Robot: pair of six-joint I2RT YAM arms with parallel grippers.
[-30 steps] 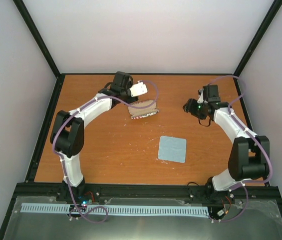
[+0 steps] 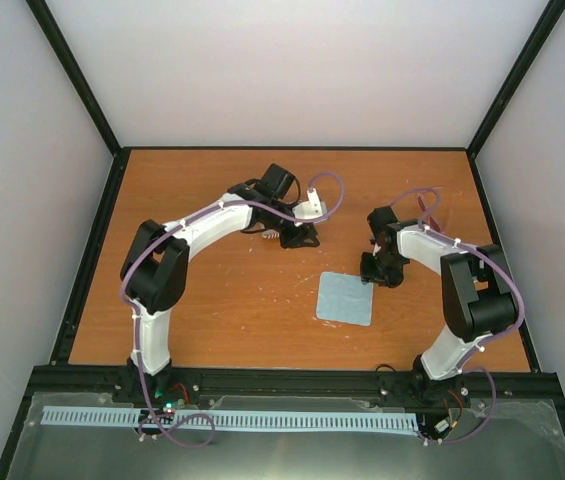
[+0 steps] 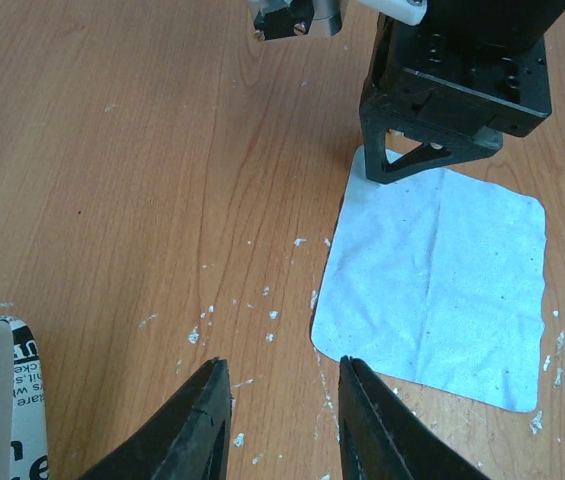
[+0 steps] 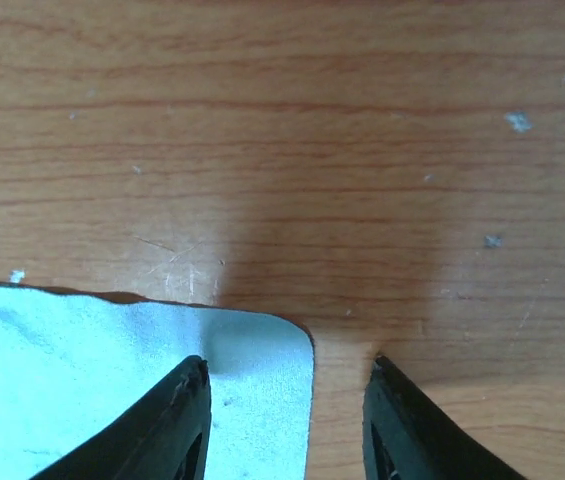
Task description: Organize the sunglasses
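Note:
A light blue cloth (image 2: pixel 344 300) lies flat on the table, seen also in both wrist views (image 3: pixel 427 290) (image 4: pixel 82 370). My right gripper (image 2: pixel 370 274) is low over the cloth's upper right corner, its fingertips (image 4: pixel 192 385) parted with only cloth and bare wood below between them. My left gripper (image 2: pixel 300 238) hangs above the table, up and left of the cloth, its fingers (image 3: pixel 202 400) apart with nothing between them. A printed object (image 3: pixel 27 400), likely a case, shows at the left edge of the left wrist view, mostly hidden under the arm in the top view. No sunglasses can be made out.
The wooden table (image 2: pixel 212 310) is clear at the front left. A pinkish item (image 2: pixel 437 208) at the back right is partly hidden by the right arm's tube. The right gripper's housing (image 3: pixel 452 90) shows near the left one.
My right gripper has come forward and down to the cloth's corner. My left gripper has moved right and toward the front, over the printed object's spot.

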